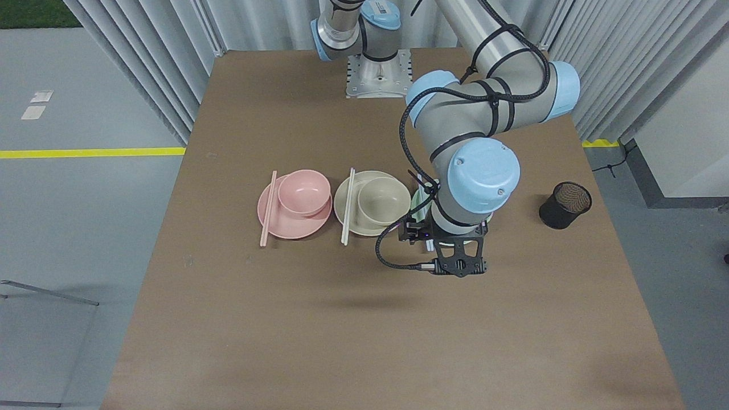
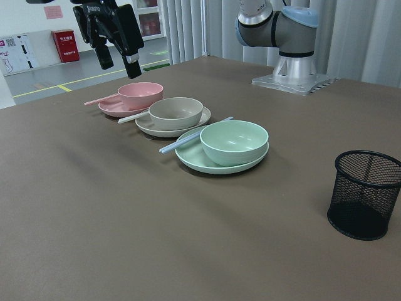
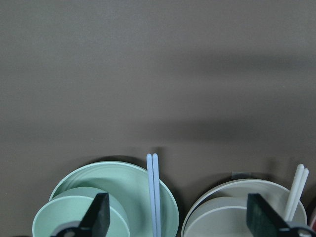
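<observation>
Three place settings stand in a row: a pink bowl (image 1: 304, 191) on a pink plate with pink chopsticks (image 1: 267, 208), a cream bowl (image 1: 383, 199) on a cream plate with white chopsticks (image 1: 347, 205), and a mint bowl (image 2: 234, 139) on a mint plate with pale blue chopsticks (image 3: 153, 195). My gripper hangs above the settings, its fingers wide apart and open, nothing between them in the air. In the front view the arm hides most of the mint setting.
A black mesh pen holder (image 1: 564, 205) stands to the right of the settings. The table (image 1: 383, 341) is bare in front of them. A section of my own arm and its base plate stand at the back.
</observation>
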